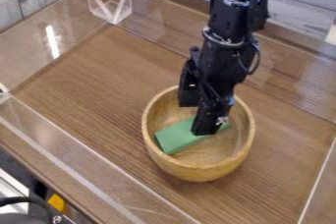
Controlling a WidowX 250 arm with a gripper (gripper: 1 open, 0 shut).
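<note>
A round wooden bowl (199, 166) sits on the wooden table in the middle right of the camera view, with a green rectangular block (180, 136) lying inside it. My black gripper (203, 115) hangs over the bowl, its fingers open, one reaching down just above or beside the block's upper right end and partly hiding it. Whether it touches the block cannot be told.
The table (85, 85) is clear to the left and right of the bowl. A white wall edges the back, and dark cables lie at the lower left corner.
</note>
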